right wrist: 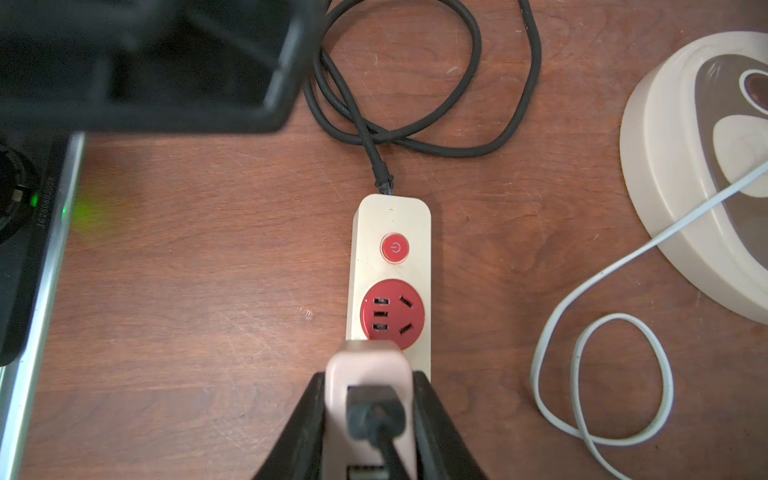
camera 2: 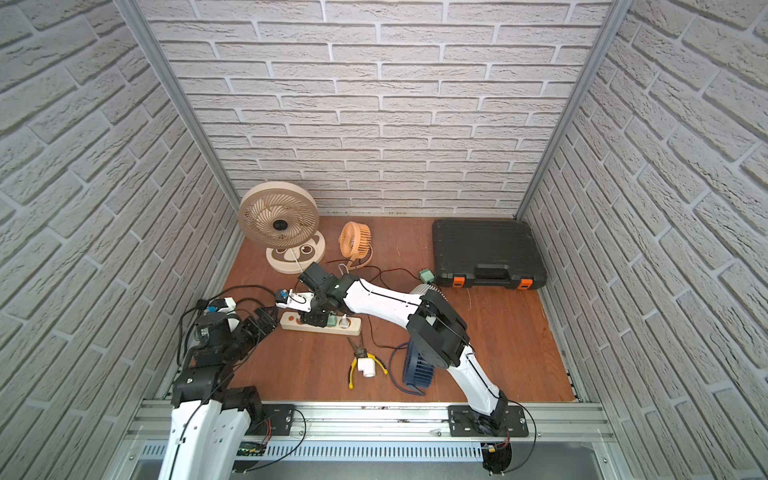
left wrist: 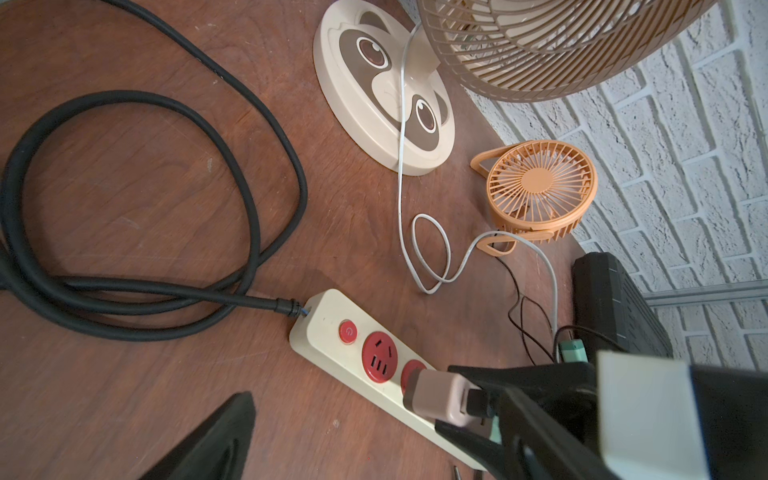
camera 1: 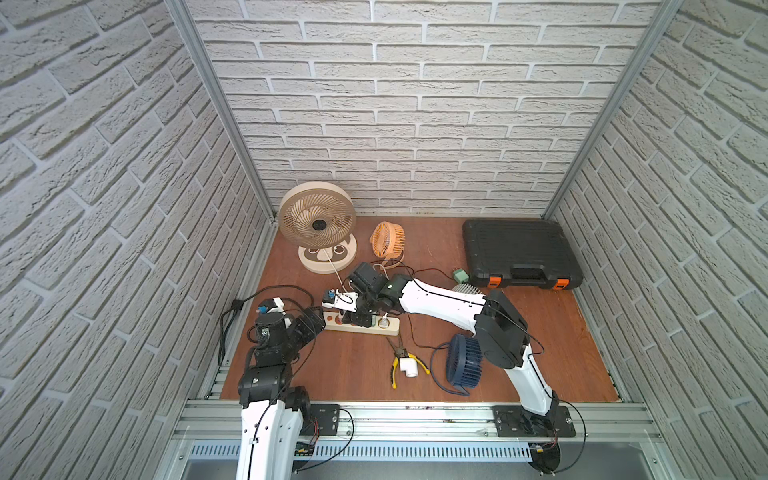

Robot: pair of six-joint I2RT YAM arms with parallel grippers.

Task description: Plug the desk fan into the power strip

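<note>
A cream power strip [right wrist: 390,216] with red sockets lies on the table, seen whole-length only in part because my right arm covers its middle. In the right wrist view my right gripper is shut on a pinkish-white plug [right wrist: 368,356], from which a dark cable leads away. From the left wrist view, that plug [left wrist: 442,394] is at the strip's second red socket [left wrist: 410,373]; whether its pins are in cannot be told. The socket nearest the power button is empty. Left of the strip, my left gripper [camera 1: 315,318] has its fingers [left wrist: 220,436] apart, with nothing held between them.
A large beige fan [camera 1: 317,216] with a white cable [right wrist: 592,276] and a small orange fan [camera 1: 388,240] stand behind. Near the front lie yellow-handled pliers [camera 1: 394,374] and a blue fan [camera 1: 464,361]. A black case [camera 1: 521,248] fills the back right.
</note>
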